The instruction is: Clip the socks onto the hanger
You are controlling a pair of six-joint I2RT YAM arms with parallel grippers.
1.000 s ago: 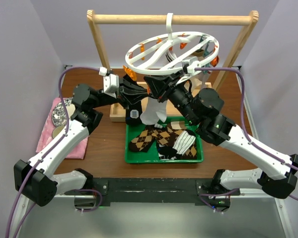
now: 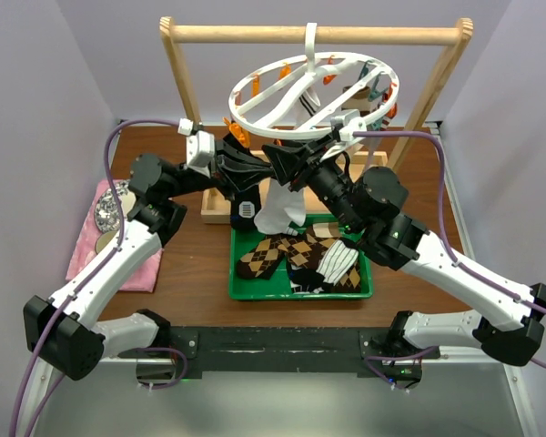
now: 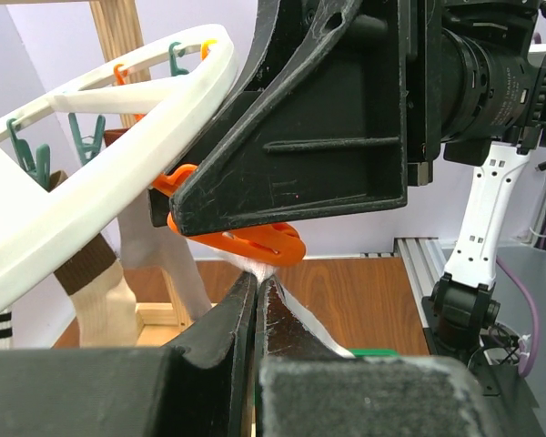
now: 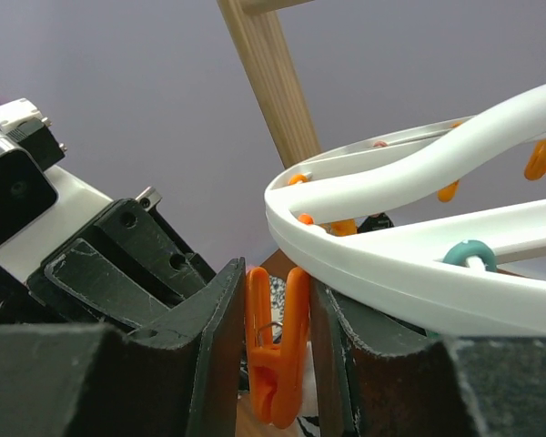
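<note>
The white round hanger [image 2: 264, 125] hangs from the wooden rack with orange and teal clips. At its front rim my left gripper is shut on the top edge of a white sock [image 2: 278, 209], just under an orange clip [image 3: 255, 244]. My right gripper meets it from the right, around that orange clip, which sits between its fingers in the right wrist view. Whether the clip holds the sock cannot be told. A black sock [image 2: 245, 205] hangs to the left; other socks hang further back.
Below, a green tray [image 2: 255, 291] holds brown argyle and striped socks. A pink cloth [image 2: 141, 273] with round patterned items lies at the left. The wooden rack [image 2: 237, 34] stands behind the hanger.
Both arms stay almost still at the rim. The hanger's clips and hanging socks have shifted slightly; little else differs in the top view.
</note>
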